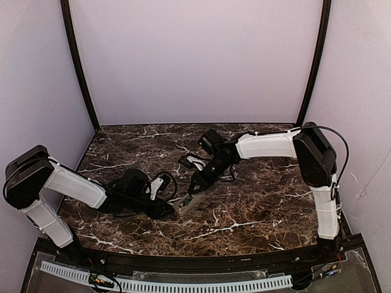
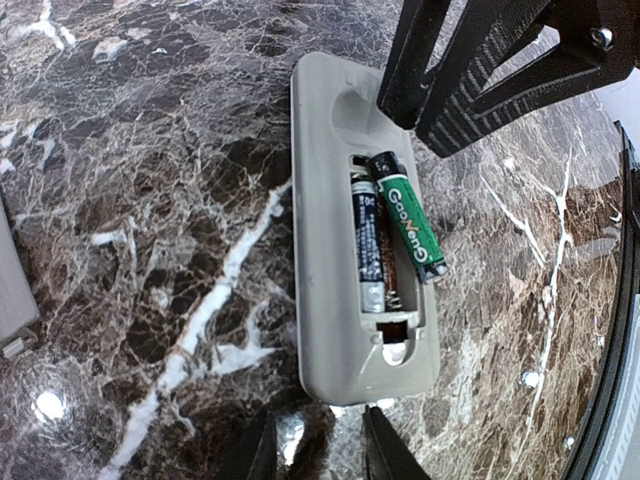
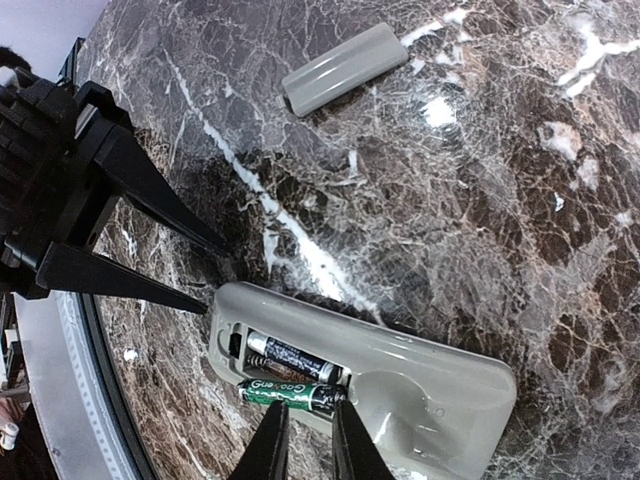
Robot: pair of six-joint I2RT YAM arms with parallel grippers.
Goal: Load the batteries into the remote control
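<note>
The grey remote (image 2: 325,280) lies with its compartment uncovered. A dark battery (image 2: 367,245) sits in it; a green GaoNeng battery (image 2: 408,220) lies askew beside that, partly over the compartment's side. My left gripper is at the remote's lower end, its fingers parted in the wrist views, nothing seen between them. My right gripper hangs above the compartment's upper end, fingertips nearly together, with nothing visible between them.
The grey battery cover (image 3: 343,70) lies apart on the marble table (image 1: 256,213). The table's front edge has a dark rail. The back of the table is clear.
</note>
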